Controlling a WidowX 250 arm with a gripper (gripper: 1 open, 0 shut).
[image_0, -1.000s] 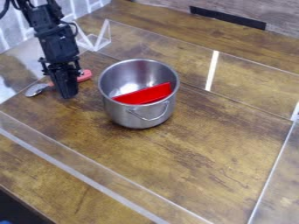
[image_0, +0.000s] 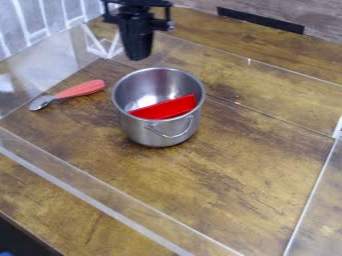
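A steel pot (image_0: 158, 132) with a wire handle stands near the middle of the table, a red block (image_0: 163, 108) inside it. A spoon (image_0: 70, 92) with a red-orange handle lies to the left of the pot. My dark gripper (image_0: 134, 40) is raised behind and above the pot, blurred at the top of the view, apart from pot and spoon; its fingers are too blurred to read.
The wooden tabletop (image_0: 241, 190) is bare to the right of and in front of the pot. Clear panels edge the work area, and a dark edge runs at the top right.
My gripper has risen from beside the spoon at the left and moved back and right to above the pot. The spoon and pot appear unmoved.
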